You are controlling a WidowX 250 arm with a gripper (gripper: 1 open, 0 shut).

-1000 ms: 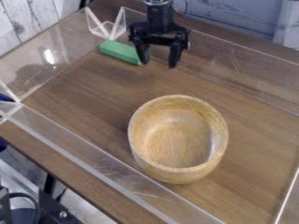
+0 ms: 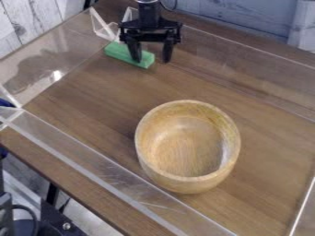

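Note:
My gripper (image 2: 151,48) is near the back of the wooden table, open, with its dark fingers straddling the area at the right end of a green block (image 2: 128,55). Whether the fingers touch the block cannot be told. A large, empty wooden bowl (image 2: 187,146) stands upright in the front right part of the table.
A clear plastic piece (image 2: 107,28) is just behind the green block. Transparent walls or strips run along the table's (image 2: 87,111) edges. The middle and left of the wooden surface are clear.
My gripper has moved left and slightly back, closer over the green block. The block and bowl look unmoved.

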